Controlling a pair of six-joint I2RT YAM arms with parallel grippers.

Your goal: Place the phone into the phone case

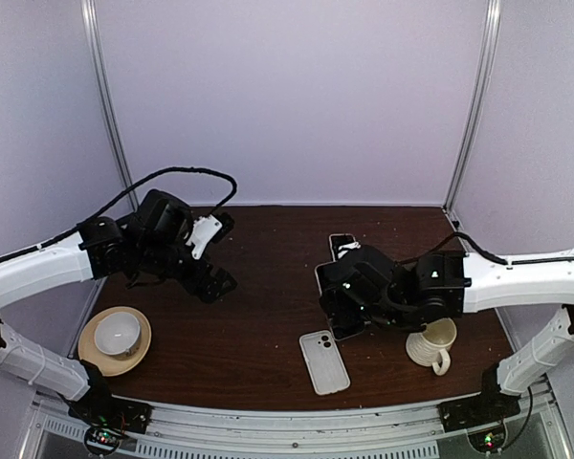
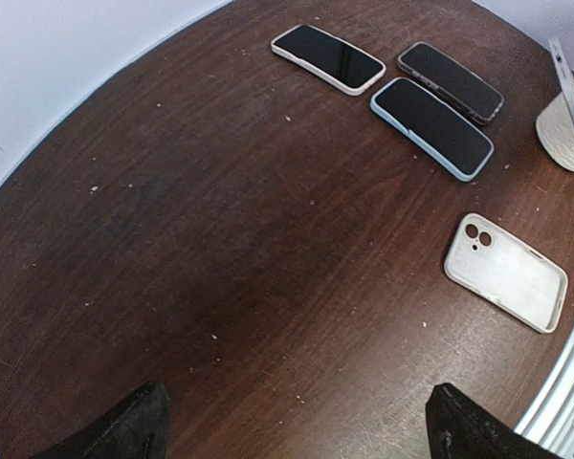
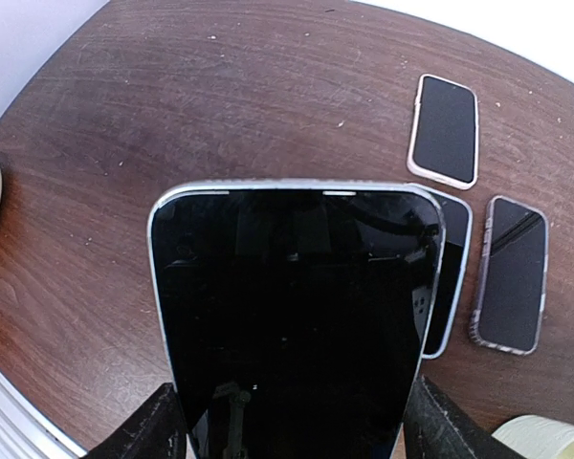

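A black-screened phone (image 3: 295,296) with a silver edge fills the lower middle of the right wrist view, held upright by my right gripper (image 1: 337,311), which is shut on it. The clear phone case (image 1: 324,361) with camera cutouts lies on the table below that gripper, also visible in the left wrist view (image 2: 505,272). My left gripper (image 1: 215,287) hangs open over the table's left half, nothing between its fingers.
Three other phones lie at the right middle: white-edged (image 3: 443,129), blue-edged (image 2: 430,126) and dark (image 3: 511,273). A mug (image 1: 428,352) stands front right, a bowl (image 1: 118,333) on a plate (image 1: 110,363) front left. The table's middle is clear.
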